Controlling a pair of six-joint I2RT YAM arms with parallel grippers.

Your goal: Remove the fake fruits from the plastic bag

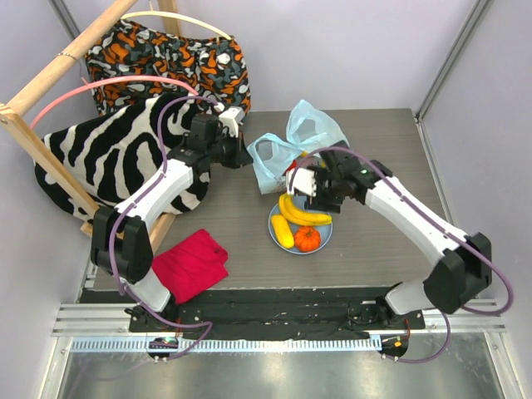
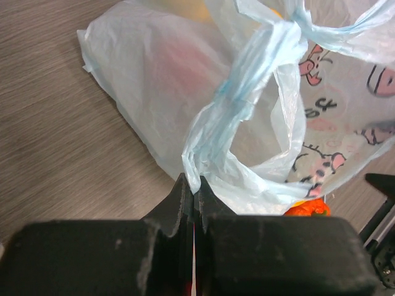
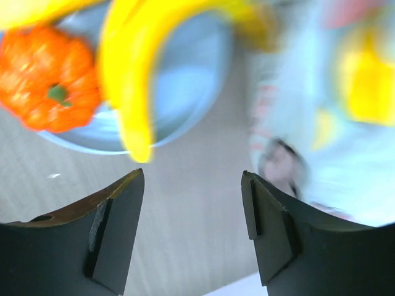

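Observation:
In the left wrist view my left gripper is shut on the thin rim of the pale blue plastic bag (image 2: 237, 114), holding its mouth up. Red and yellow shapes show dimly through the plastic. Over the table, my right gripper stands open and empty, between the blue plate and the bag. Blurred yellow fruit (image 3: 369, 86) is visible at the bag in the right wrist view. The plate (image 1: 327, 238) carries bananas (image 1: 309, 218), a long yellow fruit (image 1: 283, 231) and an orange pumpkin (image 1: 307, 239). My right arm partly covers the bag's front in the top view.
A folded red cloth (image 1: 191, 266) lies at the table's front left. On the left stands a wooden frame (image 1: 50, 170) with patterned fabric bags, close to my left arm. Bare tabletop (image 1: 378, 245) stretches right of the plate.

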